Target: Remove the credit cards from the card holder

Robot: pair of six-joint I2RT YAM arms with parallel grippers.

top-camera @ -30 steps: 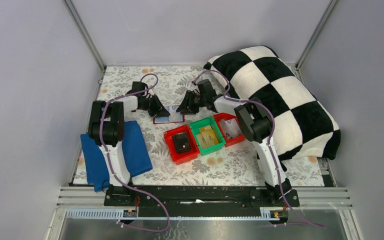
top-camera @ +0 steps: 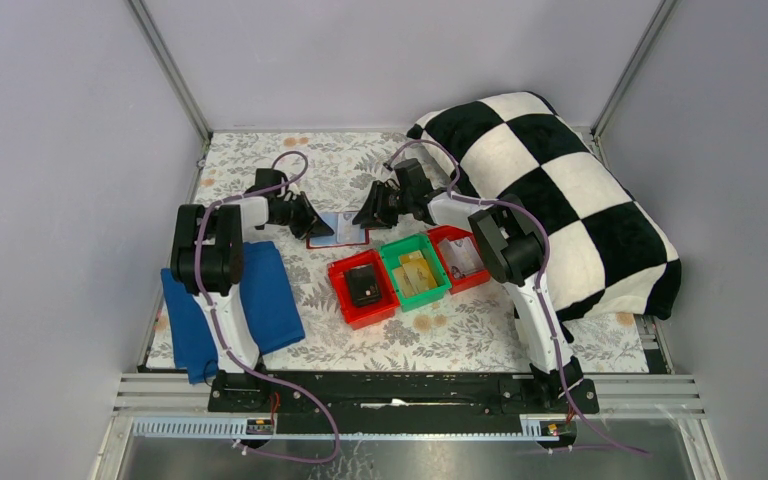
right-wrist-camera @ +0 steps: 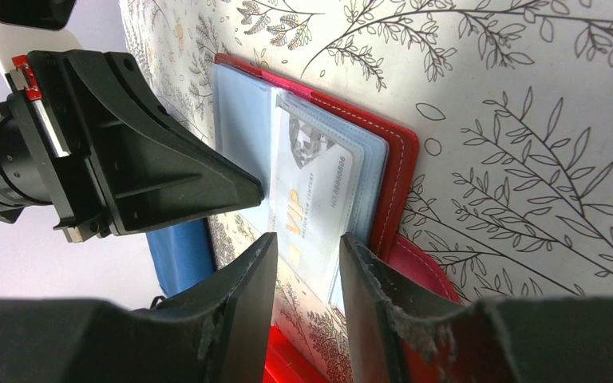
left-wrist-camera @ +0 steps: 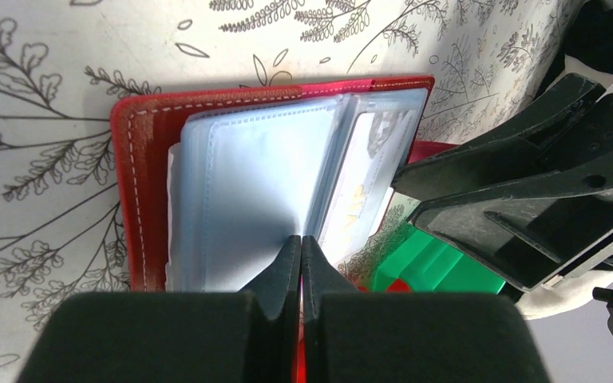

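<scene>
A red-edged card holder (top-camera: 340,226) lies opened on the table, showing pale blue plastic sleeves (left-wrist-camera: 259,167). In the right wrist view a white VIP card (right-wrist-camera: 311,191) sits in a sleeve on the right side. My left gripper (top-camera: 315,233) is shut, nothing seen between its fingertips, low over the holder's left sleeves. My right gripper (top-camera: 365,222) is open at the holder's right end, its fingertips around the edge of the card sleeves.
Red, green and red trays (top-camera: 380,300) hold a black item, yellow items and clear items in front of the holder. A blue cloth (top-camera: 275,310) lies front left; a checkered cushion (top-camera: 580,190) fills the right.
The fingers of my left gripper closed over the card holder's plastic sleeves without catching anything. My left gripper has moved slightly left and down in the top view. The right arm and the trays have not visibly moved.
</scene>
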